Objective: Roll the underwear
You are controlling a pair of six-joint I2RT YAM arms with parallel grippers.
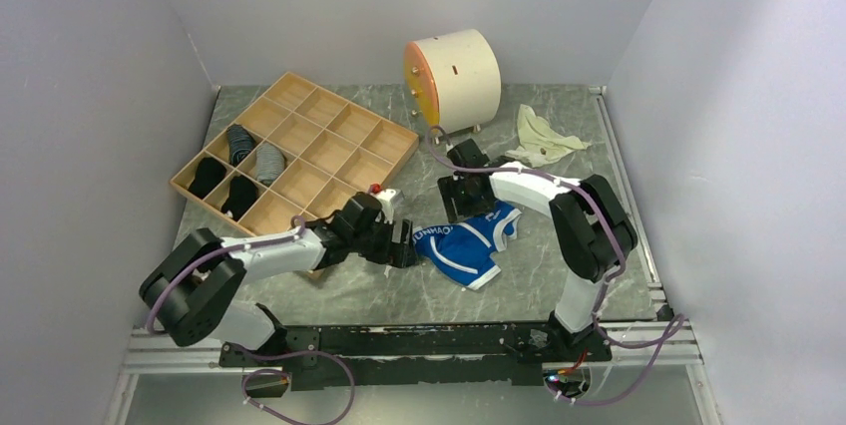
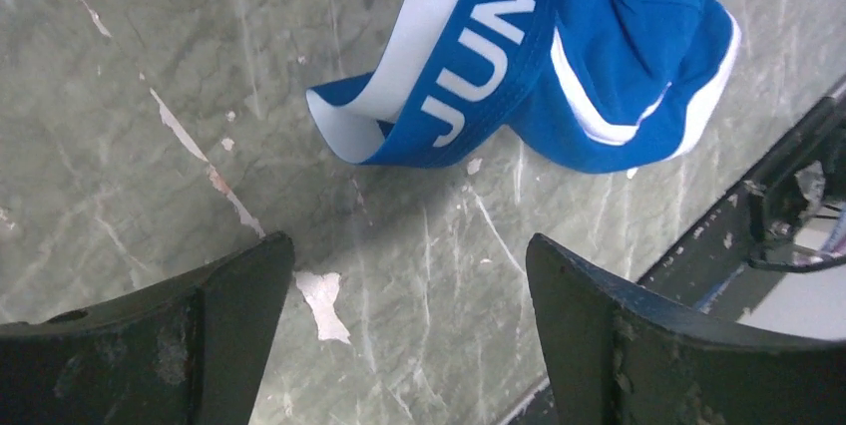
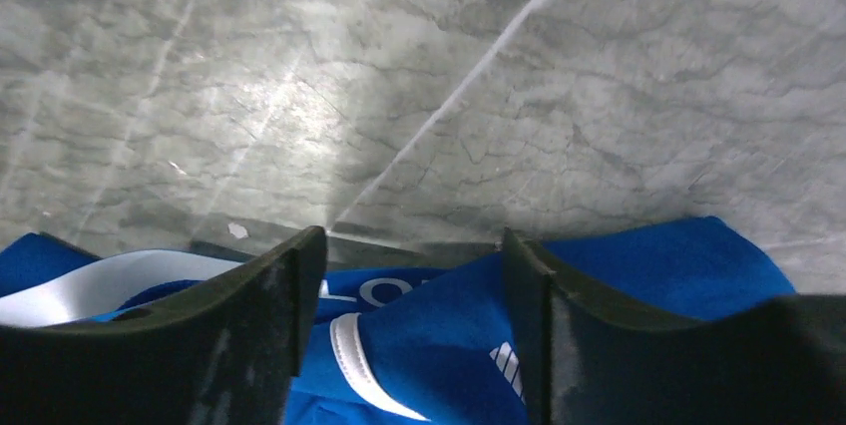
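Blue underwear (image 1: 461,251) with white trim and a lettered waistband lies crumpled on the grey table in front of the arms. In the left wrist view its waistband (image 2: 467,86) is partly curled up, ahead of the fingers. My left gripper is open beside the waistband end, with only bare table between its fingers. The right gripper is part open over the far edge of the underwear. Blue cloth (image 3: 429,330) shows below and between its fingers; whether they touch it I cannot tell. My right arm hides part of the garment in the top view.
A wooden compartment box (image 1: 371,168) stands at the left, with dark and grey rolled items in some cells. Behind are a white drum-shaped cabinet (image 1: 467,81) and a pale cloth (image 1: 546,138). Table front and right are clear.
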